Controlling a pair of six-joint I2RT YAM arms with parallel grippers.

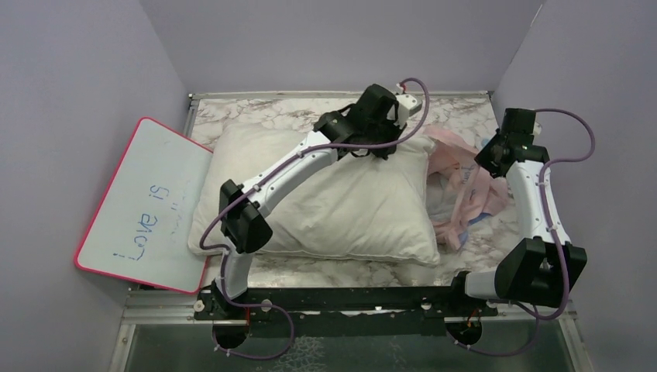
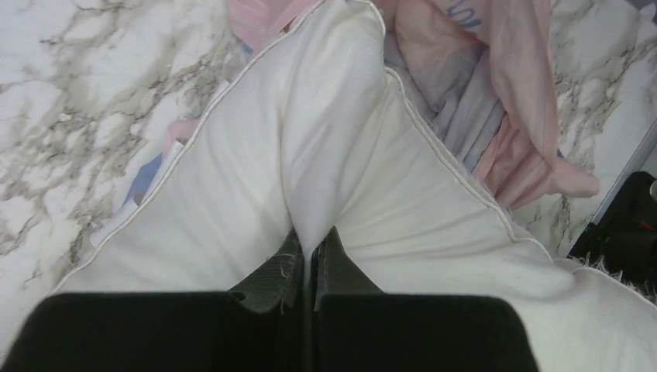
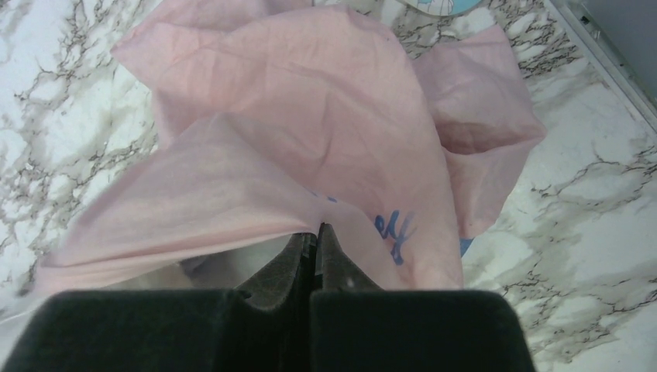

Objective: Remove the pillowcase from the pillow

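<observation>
The white pillow point(image 1: 349, 209) lies across the middle of the table, its right end bare. Crumpled beyond that end is the pink pillowcase point(image 1: 484, 198), with blue lettering and a greyish inside showing. In the left wrist view my left gripper is shut on a bunched fold of the pillow's white cover, pulled up into a ridge. My right gripper is shut on the edge of the pillowcase, which stretches away from its fingertips to the left. From above, the right gripper sits at the table's right side, clear of the pillow.
A red-rimmed whiteboard point(image 1: 143, 209) with blue writing lies at the left, against the pillow. Marble tabletop point(image 1: 271, 271) shows bare in front of the pillow and in a strip behind it. Grey walls enclose the left, back and right.
</observation>
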